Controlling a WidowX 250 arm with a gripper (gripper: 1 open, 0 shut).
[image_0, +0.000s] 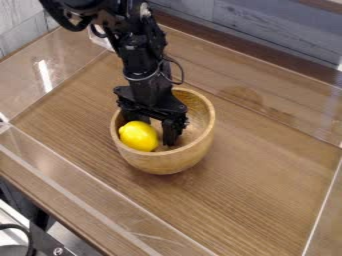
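Observation:
A tan wooden bowl (181, 160) sits on the wooden table, with a yellow lemon-shaped object (138, 135) in its left part. My black gripper (152, 122) reaches down into the bowl from above, just over and behind the yellow object, its lower parts standing out against the bowl's light tan interior. The dark fingers are hard to make out, and I cannot see anything clearly held between them.
The wooden table (254, 200) is clear to the right and left of the bowl. A low pale wall edges the table at the back and upper left. A black cable lies at the lower left.

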